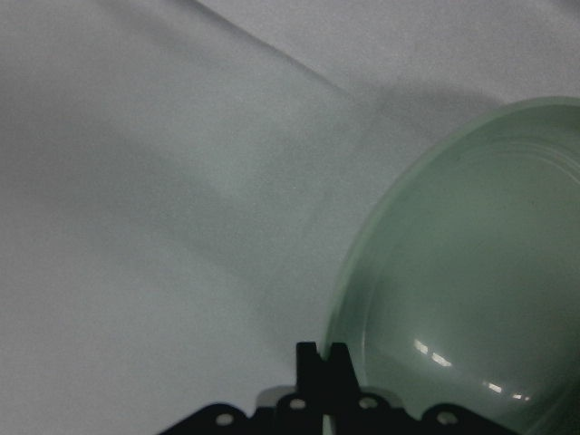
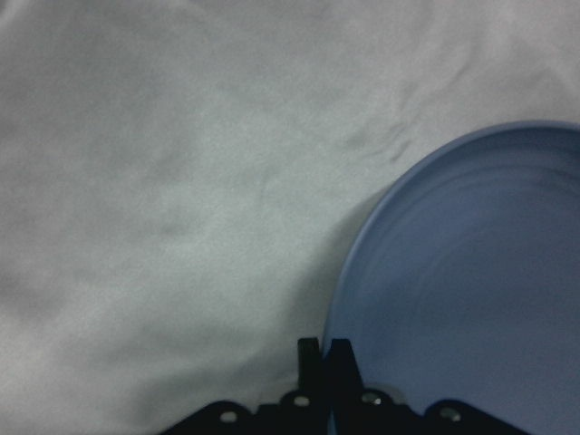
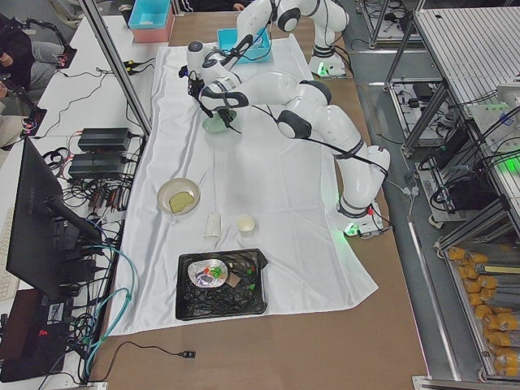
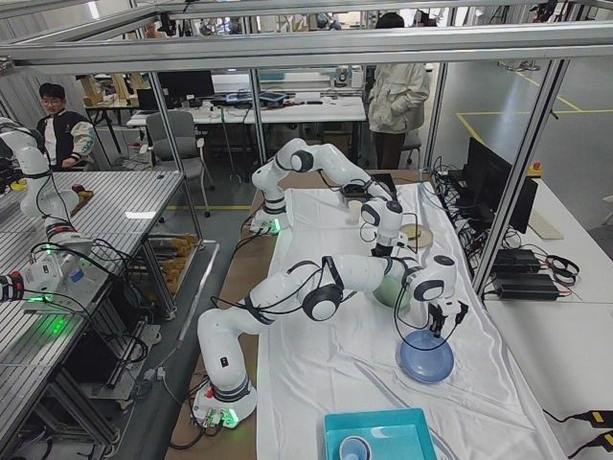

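In the left wrist view, my left gripper is shut at the curved near edge of a green bowl; whether the rim is between its fingers is hard to tell. In the right wrist view, my right gripper is likewise shut at the edge of a blue plate, its hold on the rim unclear. The camera right view shows the blue plate below the right gripper and the green bowl farther back, partly behind the right arm.
A cyan tray holds a cup at one end of the white cloth. A beige plate with a yellow item, two pale cup-like items and a black tray occupy the other part. Much of the cloth between is clear.
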